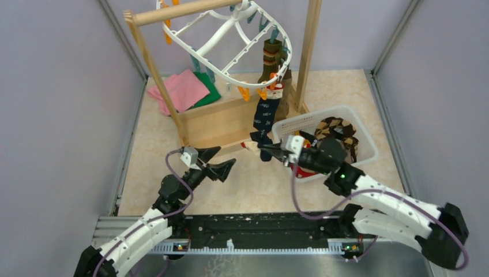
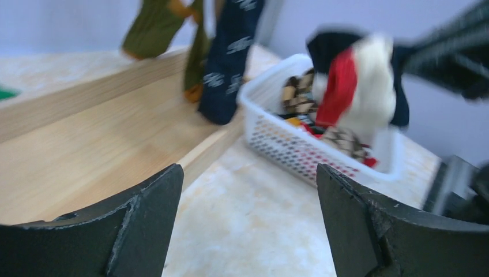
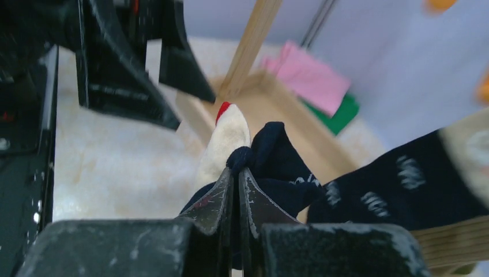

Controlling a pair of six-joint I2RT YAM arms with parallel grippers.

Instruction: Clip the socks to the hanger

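My right gripper (image 1: 266, 149) is shut on a dark navy sock (image 3: 282, 158) with a cream-and-red part (image 3: 222, 144), held up near the basket's left end. My left gripper (image 1: 222, 163) stands open to the left of it, empty between its fingers. Above, the white hanger (image 1: 202, 49) carries blue and orange clips, with an olive striped sock (image 1: 271, 55) and a navy patterned sock (image 1: 266, 107) hanging at its right side, a brown one behind them.
The white basket (image 1: 363, 156) at the right holds more socks. The wooden stand's tray (image 1: 216, 124) is below the hanger. Pink and green cloths (image 1: 179, 92) lie at the back left. The front left tabletop is clear.
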